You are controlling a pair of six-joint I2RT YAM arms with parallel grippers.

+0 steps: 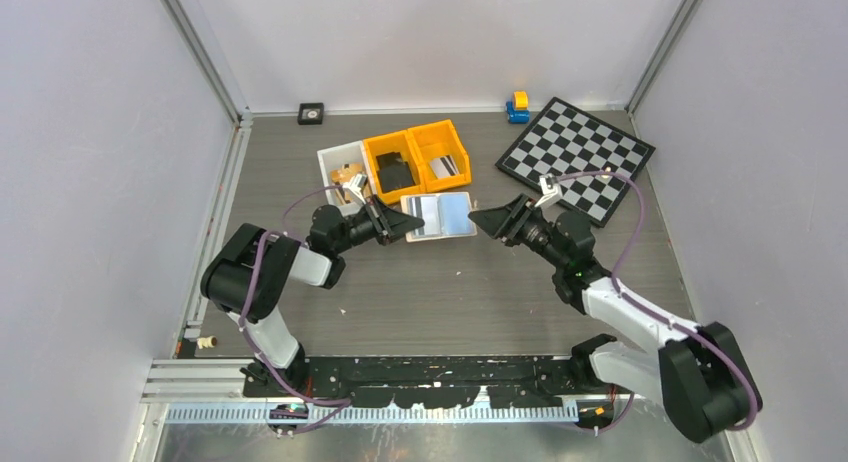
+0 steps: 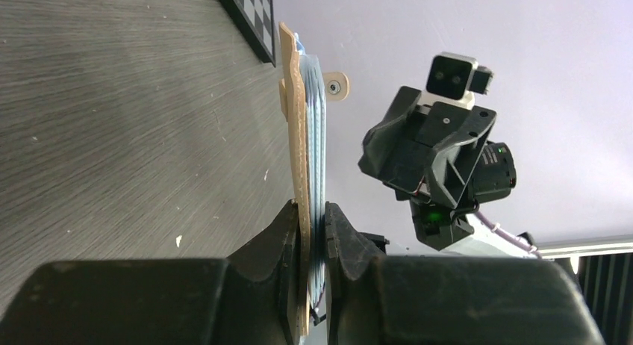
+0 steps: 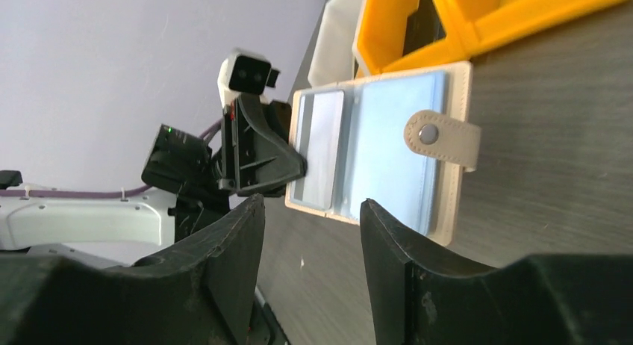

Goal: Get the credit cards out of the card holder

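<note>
A tan card holder (image 1: 441, 236) with clear and bluish card sleeves (image 3: 391, 128) hangs level above the table, its snap strap (image 3: 448, 138) toward my right arm. My left gripper (image 1: 418, 225) is shut on the holder's left edge; the left wrist view shows the holder (image 2: 297, 147) edge-on between the dark fingers. Just off the holder's right edge, my right gripper (image 1: 476, 218) stands part open, and nothing is between its fingers. Whether any cards sit in the sleeves is hard to tell.
Behind the holder stand an orange two-part bin (image 1: 462, 182) with cards (image 1: 444, 166) in its right part and a dark item (image 1: 396, 172) in its left, and a white bin (image 1: 326, 160). A chessboard (image 1: 580, 152) lies at back right. The front table is clear.
</note>
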